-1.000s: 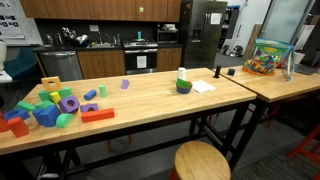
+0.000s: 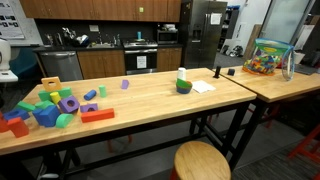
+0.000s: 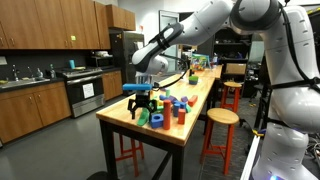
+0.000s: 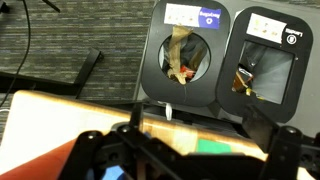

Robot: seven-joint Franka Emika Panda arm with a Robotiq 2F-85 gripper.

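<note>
My gripper is open in the wrist view, its dark fingers far apart with nothing between them. Beneath it runs the table edge, with parts of a red block (image 4: 40, 163) and a green block (image 4: 211, 147) showing. In exterior view 2 the gripper (image 3: 142, 112) hangs over the near end of the wooden table, above the group of blocks. That group, in exterior view 1, holds a blue block (image 2: 46, 116), a purple ring (image 2: 69, 104), an orange piece (image 2: 51, 84) and a long red block (image 2: 97, 115). Contact between fingers and blocks cannot be made out.
Two floor bins with openings, one round (image 4: 153, 75) and one square (image 4: 234, 80), stand just beyond the table edge. A green bowl (image 2: 184, 87) and white paper (image 2: 203, 87) lie farther along the table (image 2: 150, 105). Stools (image 2: 201, 160) stand beside it. The table's middle is mostly bare.
At the left edge of exterior view 1, the white part of my arm has shifted slightly. The blocks, bowl and paper look unmoved.
</note>
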